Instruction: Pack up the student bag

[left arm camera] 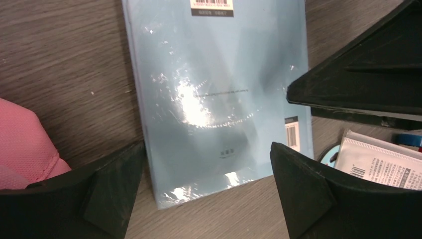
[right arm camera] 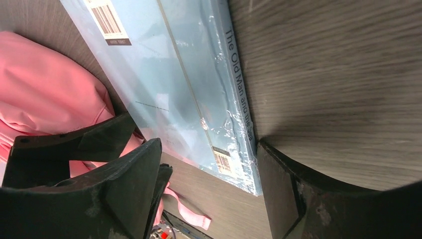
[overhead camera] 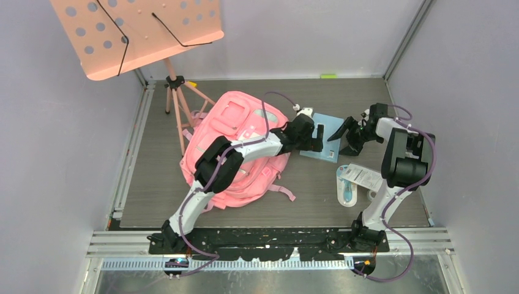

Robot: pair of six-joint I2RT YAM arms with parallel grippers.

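A thin light-blue book (overhead camera: 327,144) (left arm camera: 214,94) (right arm camera: 169,89) in glossy wrap lies flat on the floor, barcodes upward. Its spine shows in the right wrist view. To its left rests the pink backpack (overhead camera: 235,131), partly covered by my left arm. My left gripper is open over the book's left part, nothing gripped. From the other side my right gripper stands open at the spine edge; one finger (right arm camera: 278,174) is right beside or against the spine, the other reaches over the cover side. Whether they touch the book is unclear.
A white case with a blue item (overhead camera: 347,187) and a white labelled packet (overhead camera: 362,176) lie in front of the book, close to my right arm. A pink easel (overhead camera: 177,101) stands behind left. Bare floor (overhead camera: 312,196) shows at front centre.
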